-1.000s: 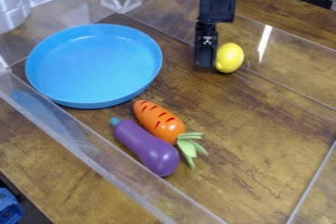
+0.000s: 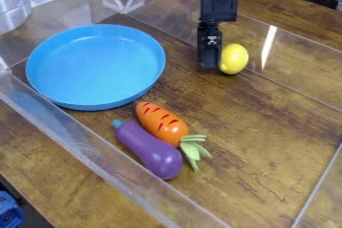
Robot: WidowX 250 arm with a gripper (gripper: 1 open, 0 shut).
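My black gripper [image 2: 214, 50] hangs from the top centre, its fingers low just left of a yellow lemon-like object [image 2: 234, 59]; whether they are open or shut is hard to make out. A blue plate [image 2: 94, 69] lies at the left. Below it are a toy carrot [image 2: 163, 124] with green leaves and a purple toy eggplant [image 2: 147, 147], lying close side by side.
Clear plastic walls border the wooden surface [image 2: 254, 152], whose right and lower middle are bare. A small blue object [image 2: 7, 213] sits at the bottom left corner, outside the wall.
The arm has shifted very slightly to the left at the top; the objects lie as before.
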